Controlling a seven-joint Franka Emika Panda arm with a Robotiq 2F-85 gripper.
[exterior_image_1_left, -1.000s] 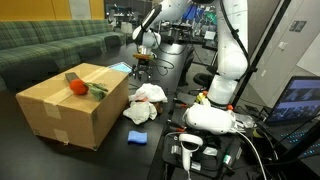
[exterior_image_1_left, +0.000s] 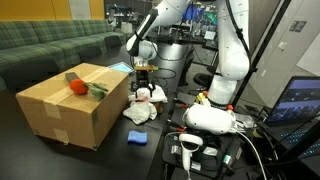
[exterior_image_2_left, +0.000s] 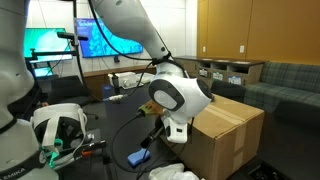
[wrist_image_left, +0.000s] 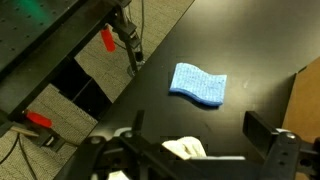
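My gripper (exterior_image_1_left: 142, 86) stands open above the white cloth (exterior_image_1_left: 140, 114), with nothing between its fingers. In the wrist view the two dark fingers are spread wide, and part of the cloth (wrist_image_left: 186, 147) shows low between them. A blue sponge (wrist_image_left: 199, 84) lies flat on the dark table, beyond the fingertips in that view. The same blue sponge (exterior_image_1_left: 137, 137) is on the near side of the crumpled cloth in exterior view 1. In exterior view 2 the sponge (exterior_image_2_left: 139, 157) lies left of the cloth (exterior_image_2_left: 176, 172), and the arm hides much of the area behind.
A large cardboard box (exterior_image_1_left: 60, 122) stands beside the cloth, carrying a red item (exterior_image_1_left: 77, 87) and a green item (exterior_image_1_left: 97, 90). Its edge (wrist_image_left: 302, 108) shows at the right of the wrist view. Bare table surrounds the sponge.
The arm has come forward from the far end of the table toward the camera of exterior view 1, with the gripper now over the cloth. Sponge, cloth and box have not moved.
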